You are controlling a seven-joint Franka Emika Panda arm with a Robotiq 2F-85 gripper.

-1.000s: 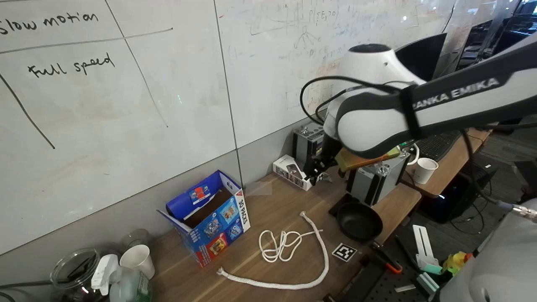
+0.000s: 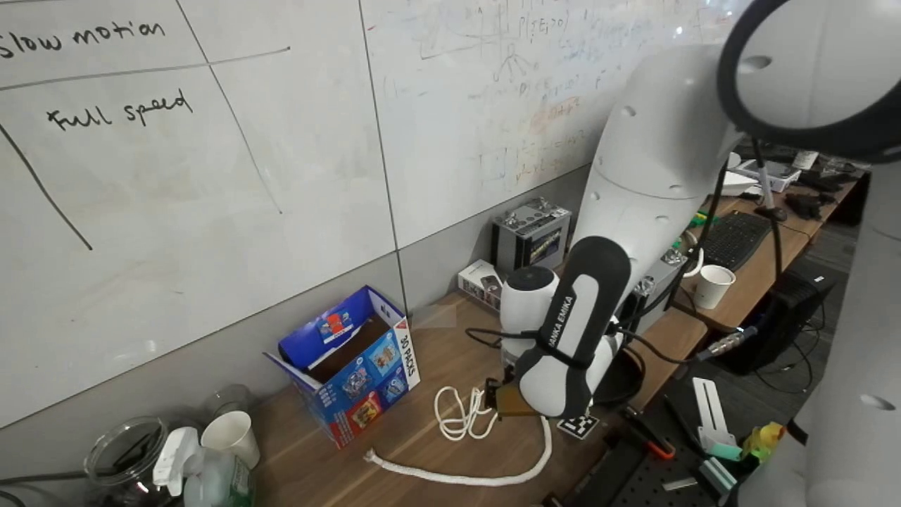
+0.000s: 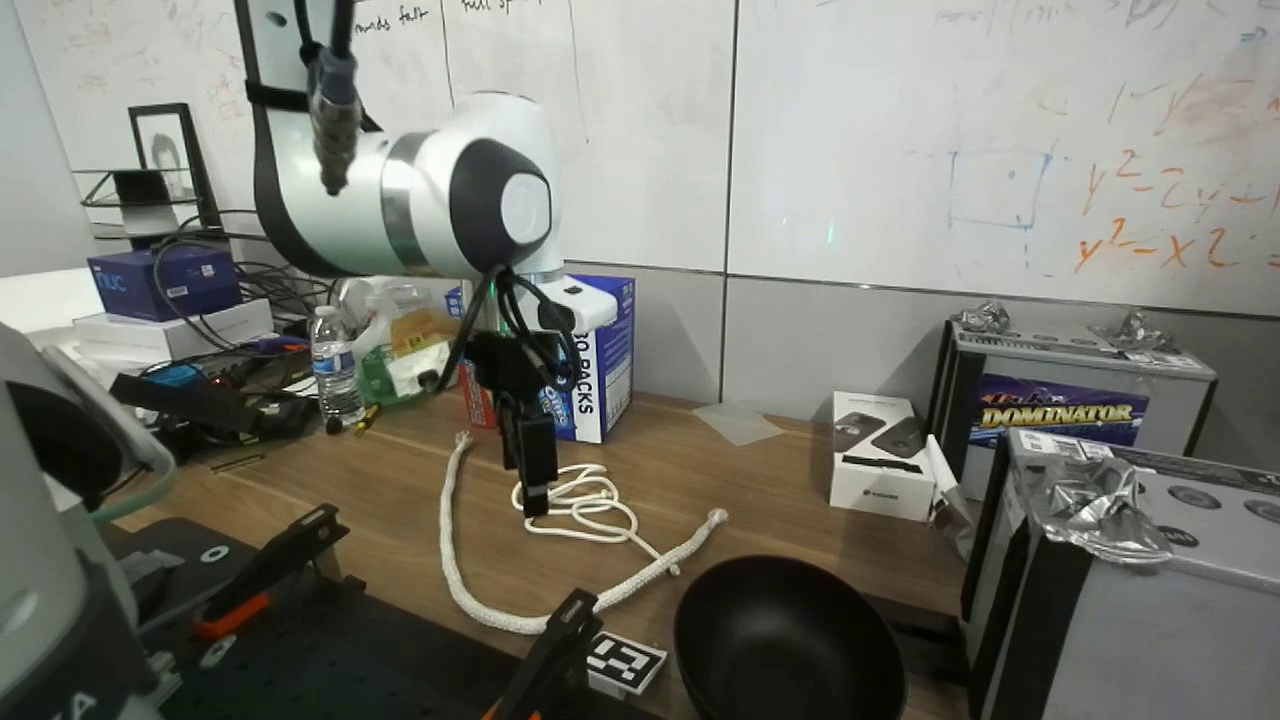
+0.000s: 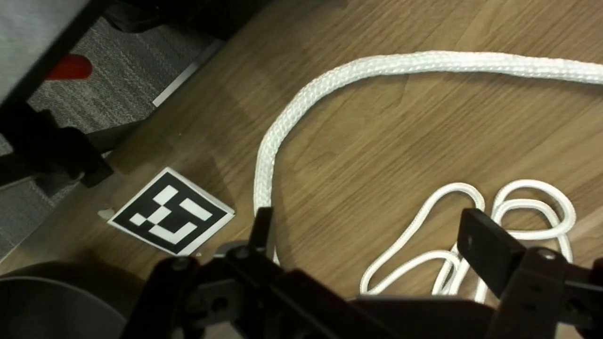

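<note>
A thick white braided rope (image 2: 473, 480) lies in a wide curve on the wooden table. Inside that curve rests a thinner white cord (image 3: 588, 504), loosely looped. My gripper points down above the table, its fingers wide apart with nothing held between them. In the wrist view one finger (image 4: 262, 229) overlaps the thick rope and the other finger (image 4: 486, 248) overlaps the thin cord's loops. Part of the thick rope is hidden behind the arm in exterior view 1. Whether the fingertips touch either rope cannot be told.
A black bowl (image 3: 786, 648) and a printed marker (image 4: 172, 214) are near the table's front edge. The blue snack box (image 2: 363, 372) stands by the wall. Grey batteries (image 3: 1116, 564) and a white phone box (image 3: 882, 456) occupy the right. Bare table lies between phone box and cord.
The arm has swung left and down from above the phone box and batteries to over the ropes. Both ropes lie as before where visible.
</note>
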